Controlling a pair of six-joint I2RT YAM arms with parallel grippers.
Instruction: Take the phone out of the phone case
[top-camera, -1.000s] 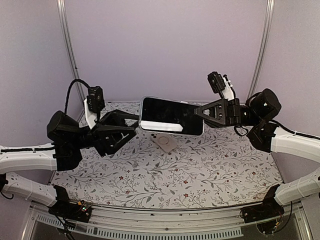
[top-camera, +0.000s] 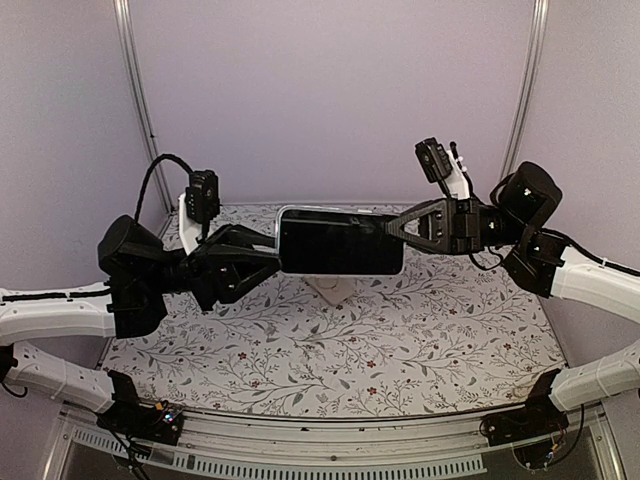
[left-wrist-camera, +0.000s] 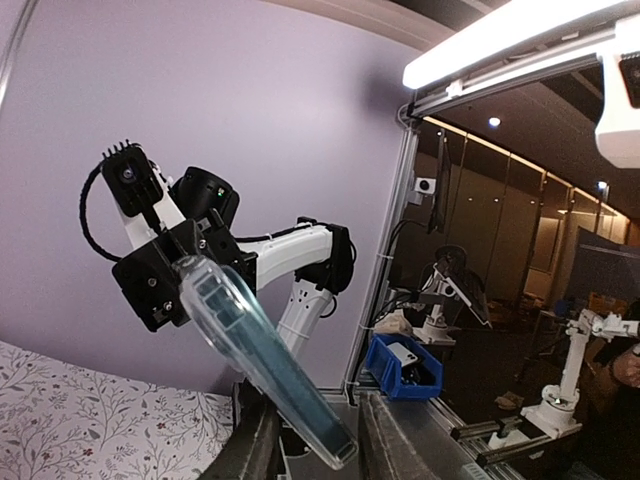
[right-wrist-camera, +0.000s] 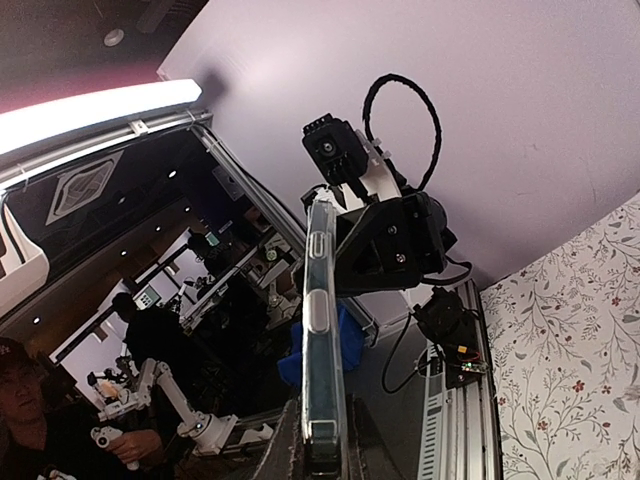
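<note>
A black-screened phone (top-camera: 340, 242) hangs in the air between my arms, its screen towards the top view. Around its edge runs a clear case (right-wrist-camera: 318, 310), visible in the right wrist view. My right gripper (top-camera: 393, 228) is shut on the phone and case at the right end. The left gripper (top-camera: 277, 250) is at the opposite end with its fingers parted. In the left wrist view the cased phone's near end reaches between the left fingers, nearer the right-hand one; whether they touch it I cannot tell.
A pale flat piece (top-camera: 335, 290) lies on the flower-patterned table (top-camera: 400, 350), partly hidden below the phone. Otherwise the tabletop is clear. Beyond the table, a blue bin (left-wrist-camera: 403, 365) shows in the left wrist view.
The phone has turned nearly level and shifted slightly; its bright screen reflection is gone. My left gripper has moved a little right, towards the phone's end. The right gripper keeps its hold.
</note>
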